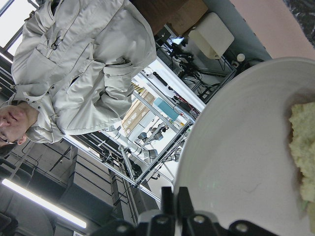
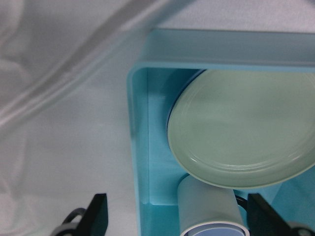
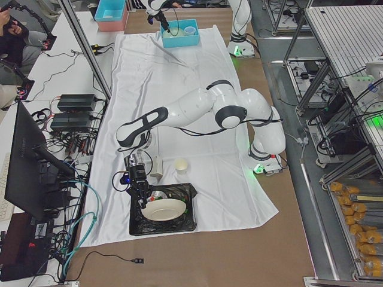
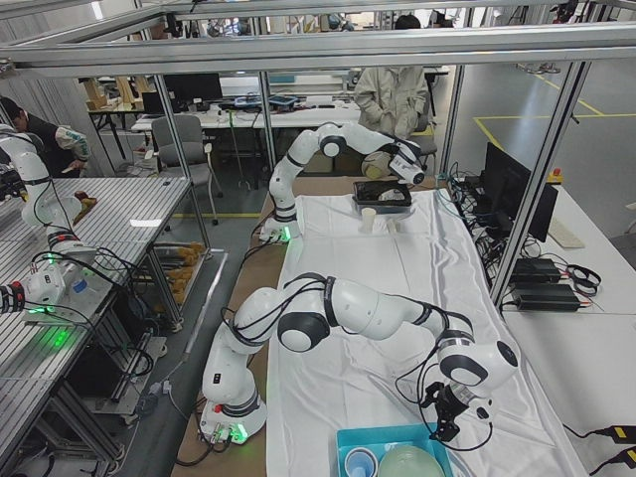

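Note:
My left gripper is shut on the rim of a cream bowl [image 1: 236, 142] with pale, crumbly material inside, held tilted at the black-lined bin [image 3: 191, 215]. At the far end, my right gripper stands open over a blue bin [image 2: 138, 108]. Inside that bin a pale green plate [image 2: 241, 123] rests on a blue one, beside a white cylindrical cup [image 2: 206, 201].
A cream cup [image 3: 181, 165] and a pale upright item stand on the white cloth [image 3: 221, 191] behind the black bin. The middle of the cloth is clear. A person [image 1: 74, 59] stands close to the left arm.

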